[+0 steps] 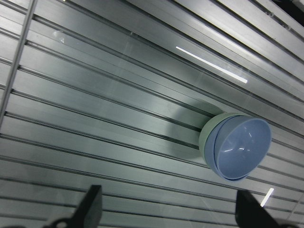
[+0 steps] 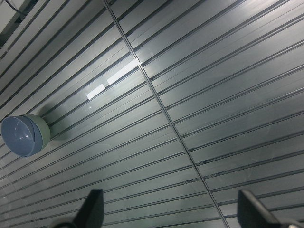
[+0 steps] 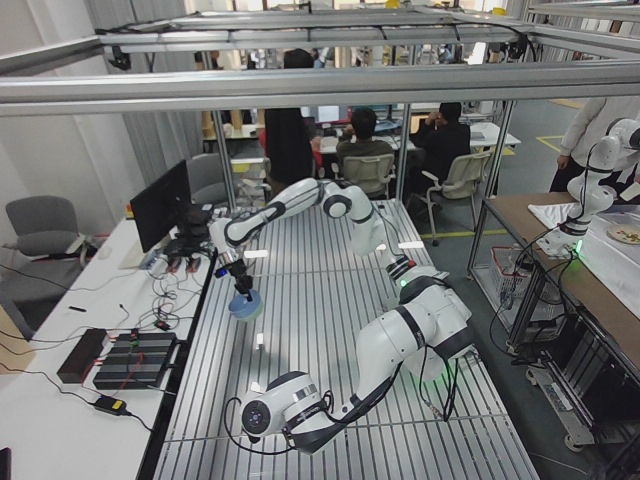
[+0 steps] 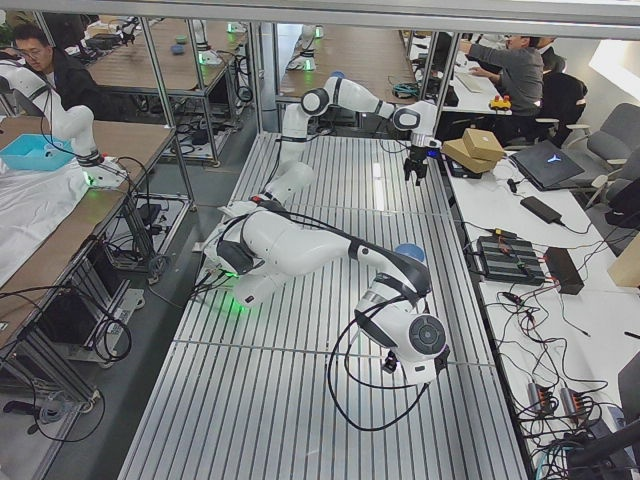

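Note:
Nested bowls, blue inside pale green, sit on the slatted metal table (image 3: 300, 300); they also show at the left of the right wrist view (image 2: 19, 135). My right gripper (image 3: 241, 285) is above and behind them in the camera left view, open and empty in its wrist view. My left gripper (image 4: 416, 172), at the other end of the table in the camera right view, stands open above bare slats, with the bowls off to the right in its wrist view.
A desk with a monitor (image 3: 160, 205), power units (image 3: 135, 360) and cables runs along one long side. A neighbouring bench (image 4: 60, 220) with another robot is on the other side. Most of the table's middle is clear.

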